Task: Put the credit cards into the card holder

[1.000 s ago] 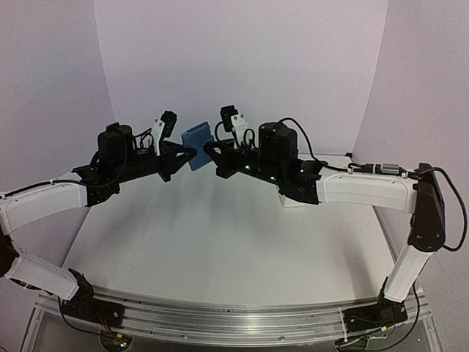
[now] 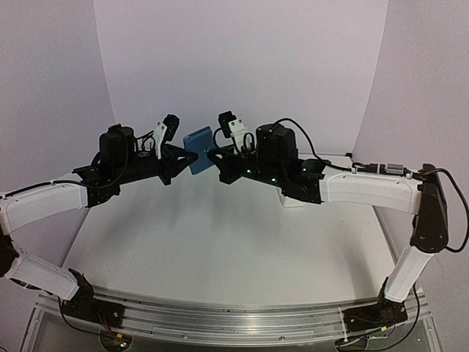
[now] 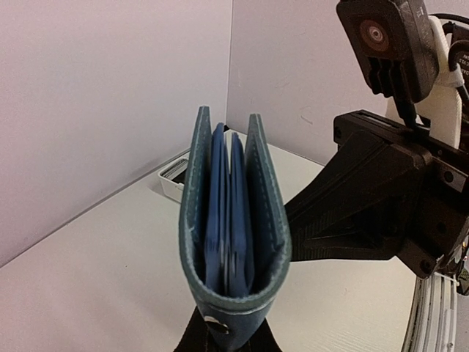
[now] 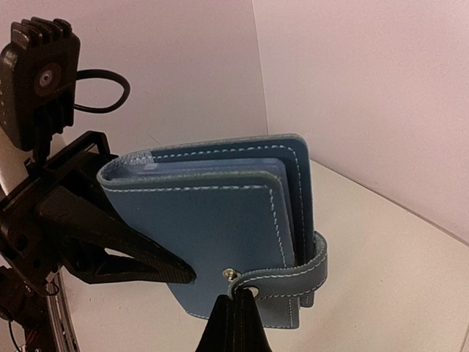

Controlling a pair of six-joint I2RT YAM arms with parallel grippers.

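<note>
The blue card holder [image 2: 198,150] is held up in the air, its open top edge facing the left wrist view. My left gripper [image 2: 195,158] is shut on its lower side; in the right wrist view the left fingers [image 4: 157,268] press its front face. Between the covers, blue sleeves [image 3: 227,220] show; whether cards sit in them cannot be told. The stitched strap [image 4: 293,275] curls round the free edge, its end near the metal snap [image 4: 231,274] on the front. My right gripper is shut, its tips against the strap's end; whether they pinch it is unclear.
A small white box [image 2: 291,200] stands on the table behind the right arm, partly hidden by it. In the left wrist view the white box [image 3: 171,180] sits near the back wall. The white table [image 2: 212,249] below the grippers is clear.
Both grippers and the holder have shifted slightly down in the top view.
</note>
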